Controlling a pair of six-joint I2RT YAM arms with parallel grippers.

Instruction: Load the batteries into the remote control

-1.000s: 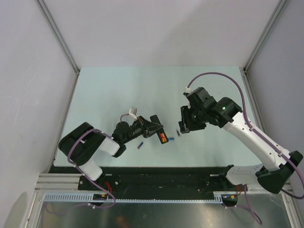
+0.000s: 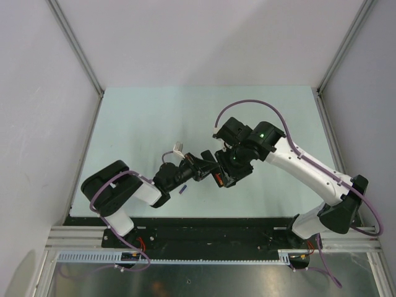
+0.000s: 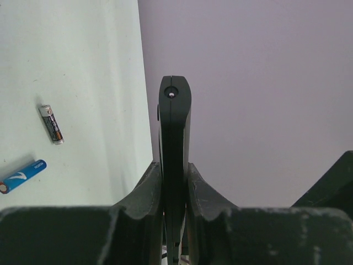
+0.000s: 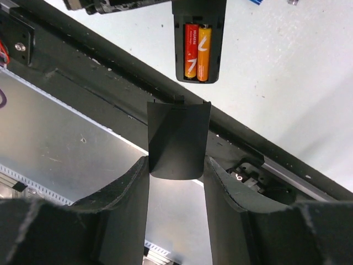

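My left gripper is shut on the black remote (image 3: pixel 173 110), seen end-on in the left wrist view. In the right wrist view, the remote's open compartment holds a red battery (image 4: pixel 191 49) and an orange battery (image 4: pixel 203 52) side by side. Just below it, my right gripper has the black battery cover (image 4: pixel 178 141) between its fingers, apart from the compartment in that view. A silver-black battery (image 3: pixel 52 124) and a blue battery (image 3: pixel 22 175) lie on the table. From above, both grippers crowd round the remote.
A small purple-blue battery (image 2: pixel 183 189) lies left of the remote. The white table (image 2: pixel 142 117) is clear at the back. Its dark front edge (image 2: pixel 192 226) and metal rail run close below the grippers.
Over the last second my right gripper has moved left to the remote, now slightly lower in the top view. The left gripper has shifted slightly right with the remote.
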